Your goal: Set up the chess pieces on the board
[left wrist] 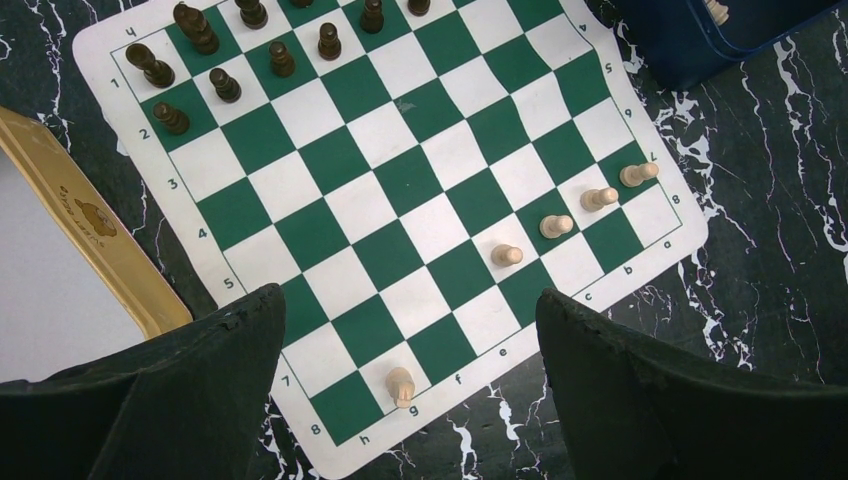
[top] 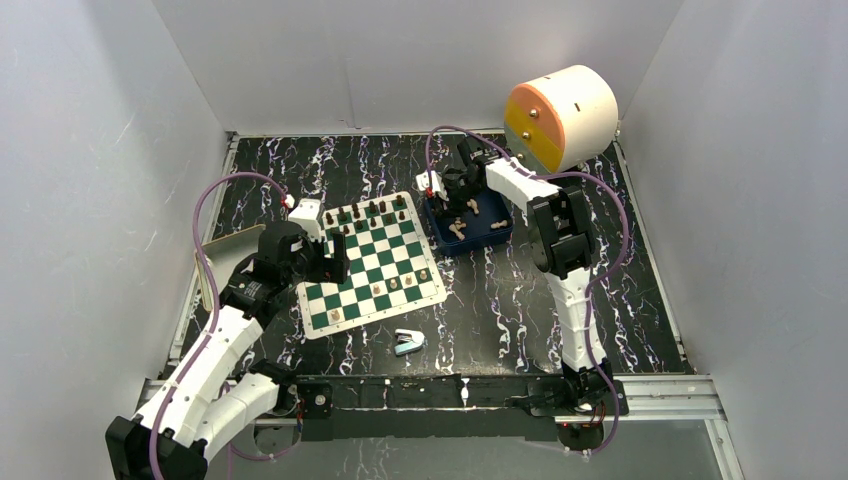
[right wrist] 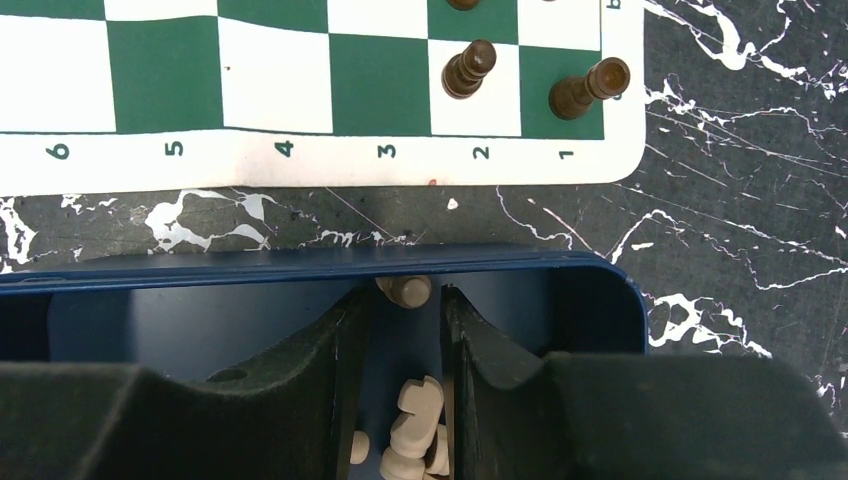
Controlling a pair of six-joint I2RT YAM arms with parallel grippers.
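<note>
The green-and-white chess board (left wrist: 383, 250) lies flat on the table. Dark pieces (left wrist: 196, 30) stand along its far edge, several of them in two rows. On the near side are several light pieces: a four-square run of pawns (left wrist: 556, 226) and a lone piece (left wrist: 400, 387) near g8. Over the board's left side my left gripper is open and empty. My right gripper reaches into the blue bin (right wrist: 320, 268), fingers part open. A light piece (right wrist: 410, 291) lies against the bin wall, between and just beyond its fingertips, apparently not gripped. More light pieces (right wrist: 416, 425) lie behind it.
A cardboard box (top: 232, 254) stands left of the board, partly under the left arm. A stapler-like object (top: 408, 342) lies in front of the board. An orange, yellow and cream cylinder (top: 562, 115) stands at the back right. The table's front right is clear.
</note>
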